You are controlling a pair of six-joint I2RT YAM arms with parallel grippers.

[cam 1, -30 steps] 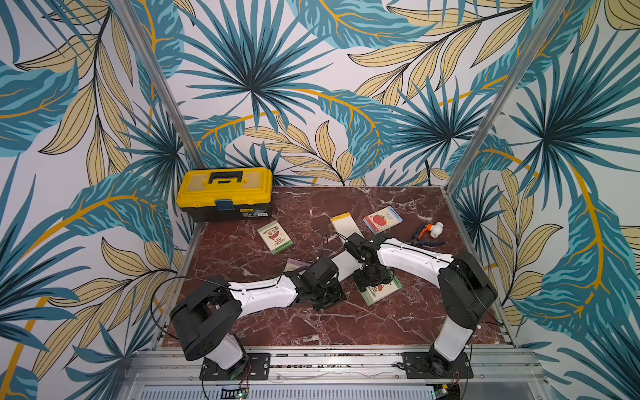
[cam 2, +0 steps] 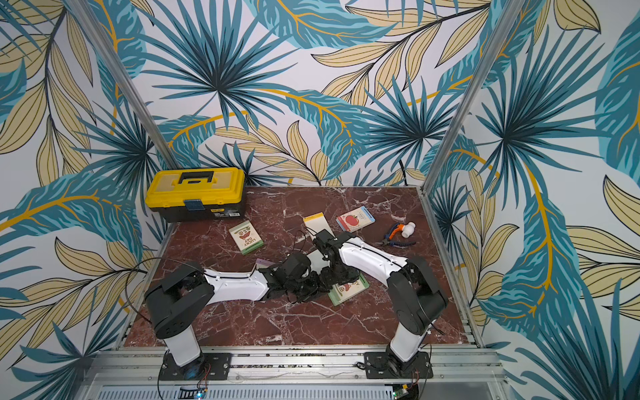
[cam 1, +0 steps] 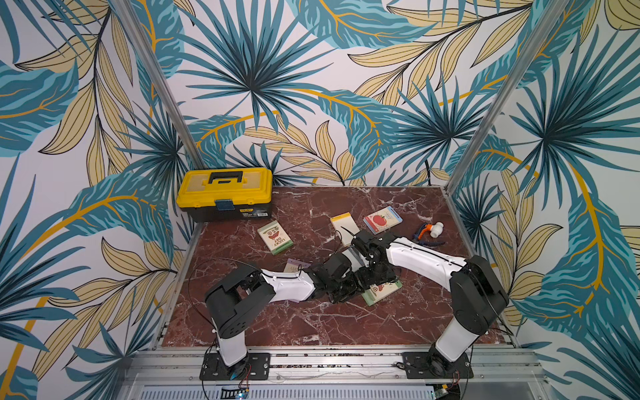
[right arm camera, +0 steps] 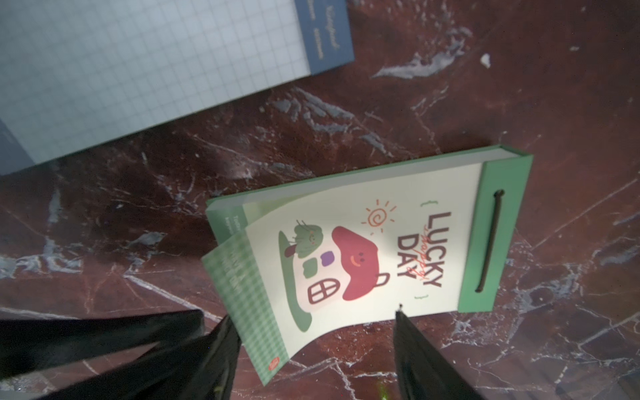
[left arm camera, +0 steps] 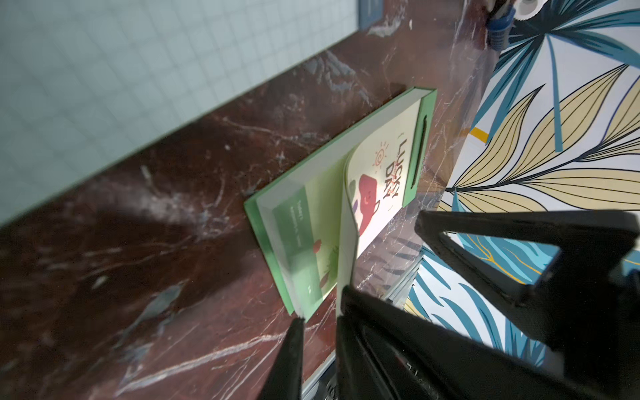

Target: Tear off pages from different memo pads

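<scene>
A green-edged "Lucky Day" memo pad (right arm camera: 426, 233) lies on the table, its top page (right arm camera: 333, 260) bent up at the free end, with the bound strip still flat. In the right wrist view my right gripper is open over that pad, and its left finger (right arm camera: 223, 353) stands by the raised page edge. My left gripper is partly open at the same edge in the left wrist view, a narrow gap between its fingertips. Whether the page edge (left arm camera: 348, 266) sits in that gap, I cannot tell. Both arms hide part of the pad from above.
Beside it lies a grid-paper pad (right arm camera: 146, 73) with blue strips. Farther off are another Lucky Day pad (cam 1: 275, 236), a yellow-topped pad (cam 1: 344, 225) and an apple pad (cam 1: 382, 219). Pliers (cam 1: 426, 243) lie right; a yellow toolbox (cam 1: 225, 193) stands back left. The front table is clear.
My left gripper has come right, toward the pad and the right gripper, its arm reaching farther across. The right arm has shifted only slightly.
</scene>
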